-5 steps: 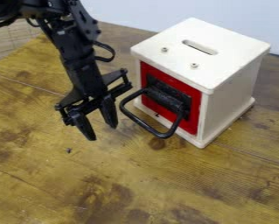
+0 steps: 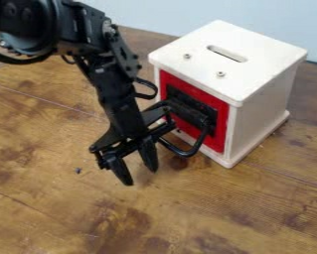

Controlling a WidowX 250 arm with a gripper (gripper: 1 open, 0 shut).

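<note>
My gripper [image 2: 137, 166] hangs low over the wooden floor with its two black fingers apart, nothing between them. It is just left of a white box [image 2: 248, 109] with a red front [image 2: 220, 148], which holds a dark panel and a black looped handle [image 2: 188, 151] sticking out toward me. Part of the handle is hidden behind the gripper's body. The box's top has a slot and small screws.
Bare wooden surface [image 2: 68, 208] fills the left and front of the view. A pale wall [image 2: 293, 30] stands behind the box at the upper right.
My arm has moved to the right and somewhat down, closer to the box and its handle, the gripper staying open. The box has not visibly moved.
</note>
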